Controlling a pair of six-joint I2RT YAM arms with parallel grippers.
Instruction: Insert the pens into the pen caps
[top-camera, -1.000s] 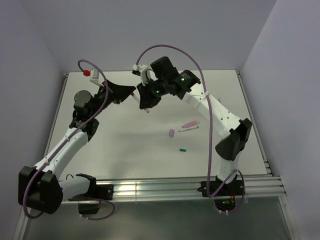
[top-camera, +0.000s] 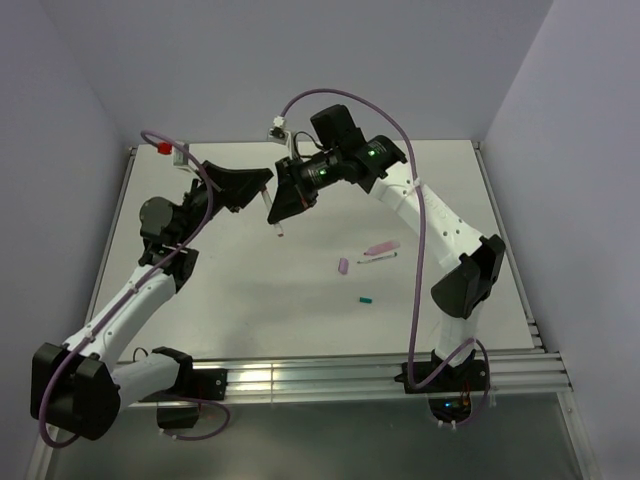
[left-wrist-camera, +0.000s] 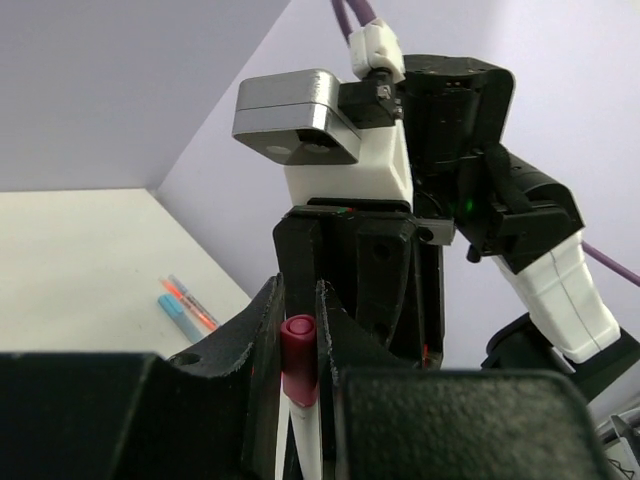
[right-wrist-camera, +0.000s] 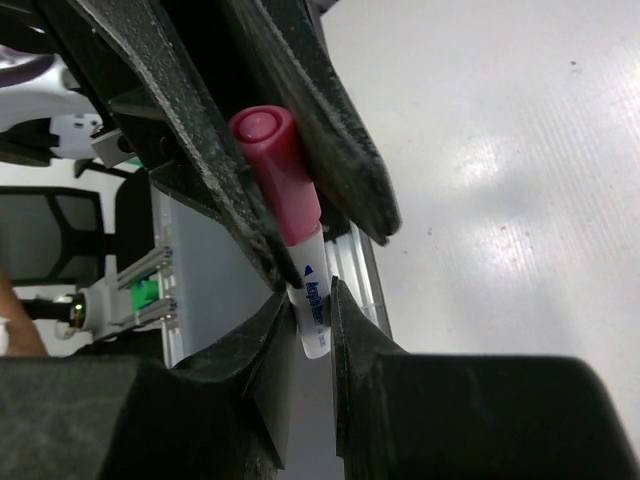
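Note:
A white-barrelled marker (top-camera: 278, 229) with a red end hangs between my two grippers, above the table. My left gripper is shut on its red cap (left-wrist-camera: 299, 360); the white barrel runs downward from there. In the right wrist view, the same red cap (right-wrist-camera: 279, 175) sits between the left arm's dark fingers. Printed lettering shows on the white barrel (right-wrist-camera: 312, 300) below it. My right gripper's (right-wrist-camera: 318, 300) fingertips stand close on either side of the barrel's lower end, and whether they press on it cannot be told.
On the table to the right lie a pink marker (top-camera: 381, 248), a thin white pen (top-camera: 377, 258), a small pink-purple piece (top-camera: 343, 266) and a small teal piece (top-camera: 365, 300). The table's left and front areas are clear. Both arms are very close together.
The marker has swung from a slant to nearly upright in the top view, its lower end moving left. My right gripper has shifted slightly left and down; the left arm has moved only a little.

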